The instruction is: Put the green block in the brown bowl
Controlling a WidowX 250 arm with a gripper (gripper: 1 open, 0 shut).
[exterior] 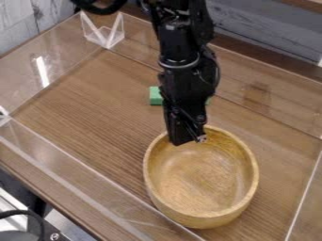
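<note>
The green block [154, 96] lies on the wooden table behind the arm, with only its left end showing. At the front right sits the brown bowl [201, 212], its inside empty. My black gripper [185, 136] points down, its tips by the bowl's back rim and in front of the block. Dark fingers against the dark arm make its opening hard to read. No object shows at the tips.
A clear plastic holder [104, 30] stands at the back left. Black cables [23, 221] lie at the lower left corner. The left and middle of the table [88, 104] are bare.
</note>
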